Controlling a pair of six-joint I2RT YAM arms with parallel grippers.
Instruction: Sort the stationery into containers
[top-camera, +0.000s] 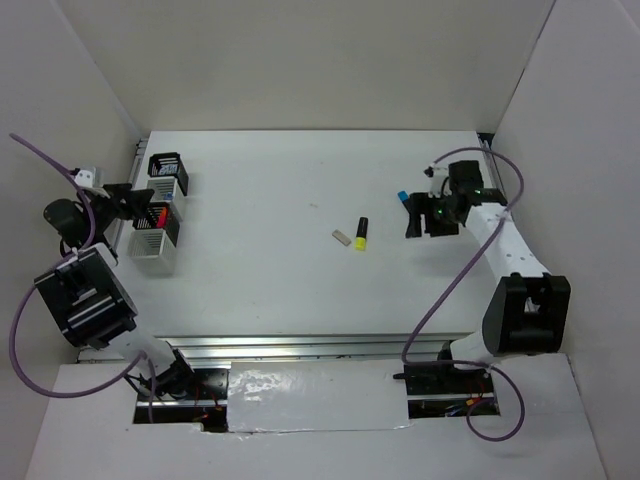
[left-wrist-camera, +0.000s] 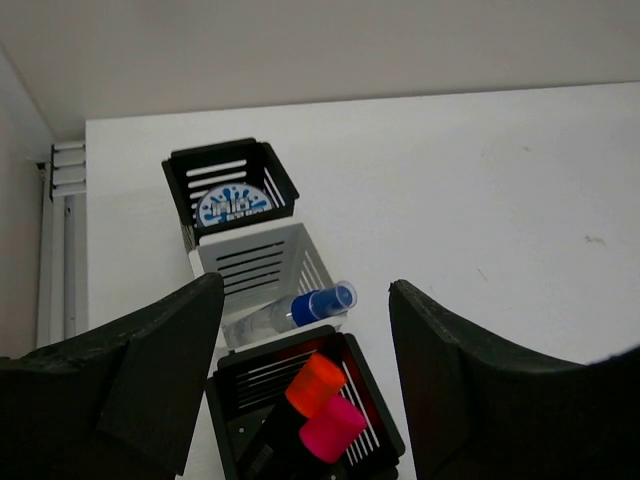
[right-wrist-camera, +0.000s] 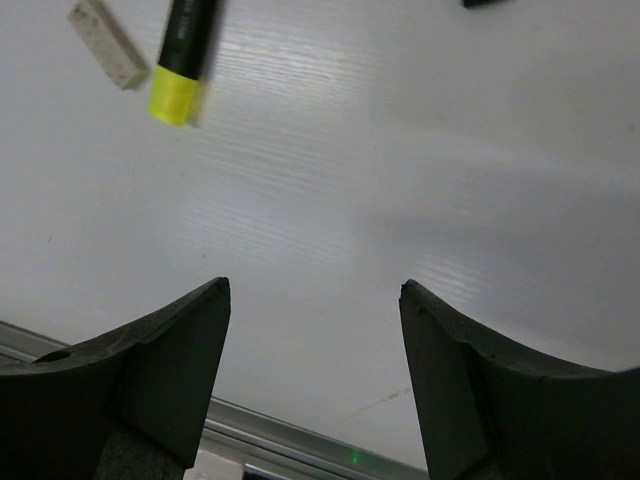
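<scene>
Four containers line the left: a black basket (left-wrist-camera: 230, 157), a white one (left-wrist-camera: 262, 240) with a blue-capped bottle (left-wrist-camera: 322, 303), a black one holding orange (left-wrist-camera: 315, 383) and pink (left-wrist-camera: 332, 430) highlighters, and another white one (top-camera: 153, 256). My left gripper is open above them, empty. On the table lie a grey block (top-camera: 341, 237), a yellow-capped highlighter (top-camera: 361, 233) and a blue-tipped marker (top-camera: 402, 197), partly hidden by my right gripper (top-camera: 421, 223), which is open over it. The right wrist view shows nothing between its fingers.
The table's back is clear. A metal rail runs along the front edge. Purple cables loop over both arms.
</scene>
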